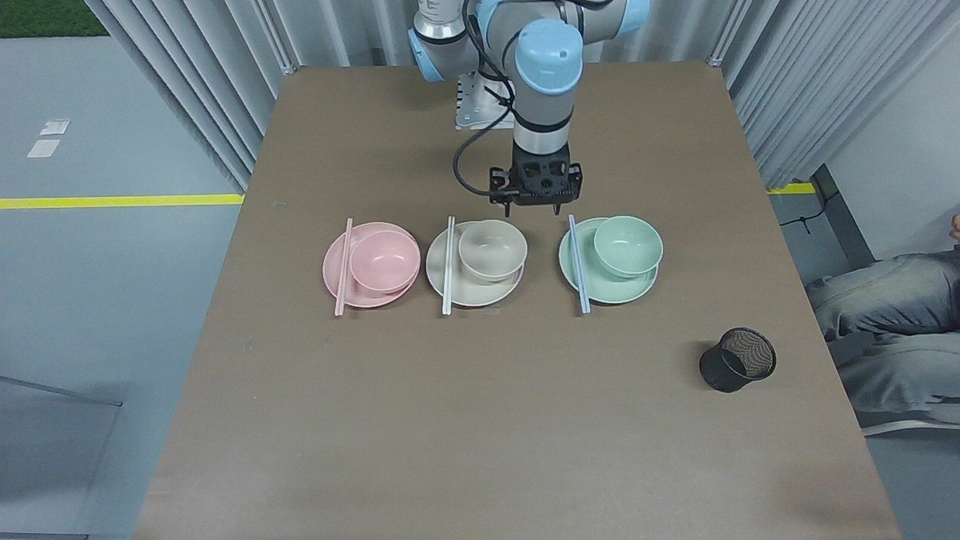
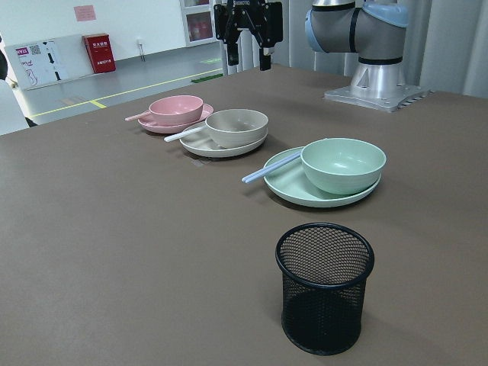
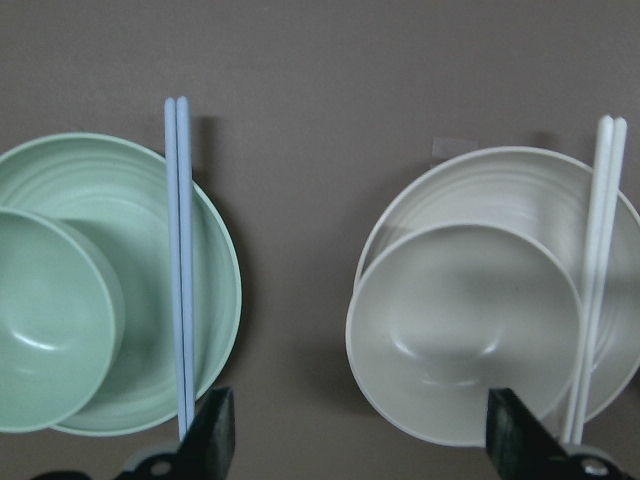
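My gripper (image 1: 532, 205) hangs open and empty above the back edges of the white and green settings. Three settings stand in a row: pink plate (image 1: 369, 300) with pink bowl (image 1: 384, 259) and pink chopsticks (image 1: 343, 270); white plate (image 1: 442, 249) with white bowl (image 1: 492, 247) and white chopsticks (image 1: 448, 270); green plate (image 1: 614, 295) with green bowl (image 1: 627, 243) and light blue chopsticks (image 1: 578, 268). In the wrist view, the green setting is left, the white one right, below my fingertips.
A black mesh cup (image 2: 324, 297) stands on the table (image 1: 477, 432) at the front right of the front view. The table's front half is otherwise clear. A person sits beside the right edge.
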